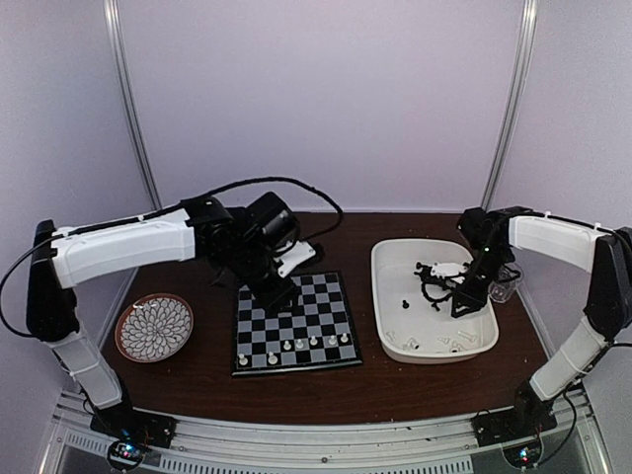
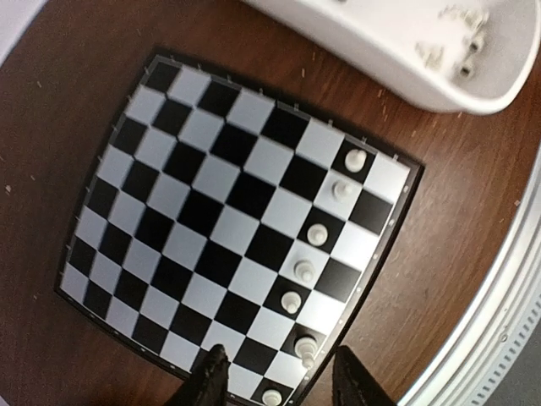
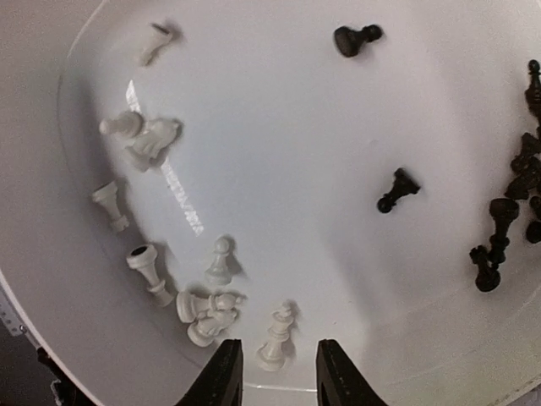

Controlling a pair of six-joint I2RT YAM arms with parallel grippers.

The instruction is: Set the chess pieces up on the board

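The black-and-grey chessboard (image 1: 321, 311) lies on the brown table with several white pieces along its front side. In the left wrist view most are pawns (image 2: 317, 234) standing in a line, while two pieces stand in the front row. Above the board hovers my left gripper, open, holding nothing. My right gripper is open over the white tub (image 1: 385, 259); a tall white piece (image 3: 275, 338) lies below and between its fingertips, not gripped. Other white pieces (image 3: 145, 266) lie at the tub's side, with black pieces (image 3: 499, 228) opposite.
A patterned bowl (image 1: 155, 328) sits left of the board. Behind the right gripper, a clear glass (image 1: 506, 283) stands beside the tub. Two black pawns (image 3: 399, 190) lie apart on the tub floor. The table's front strip is free.
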